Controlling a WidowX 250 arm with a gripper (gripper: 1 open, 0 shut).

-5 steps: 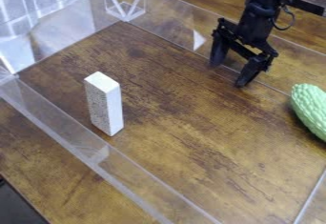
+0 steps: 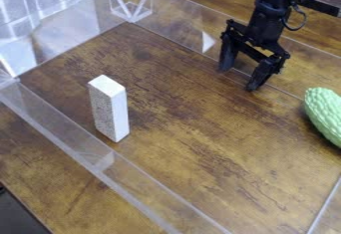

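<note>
My black robot arm comes down from the top right, and its gripper is low over the wooden table at the upper right, inside the clear-walled enclosure. The dark fingers are spread open, with nothing between them. A white upright block stands at the left, apart from the gripper. A pale green, bumpy vegetable-like object lies at the right edge, below and right of the gripper.
Clear plastic walls run along the left and back of the work area. A tiled light surface shows at the top left. The middle and front of the table are clear.
</note>
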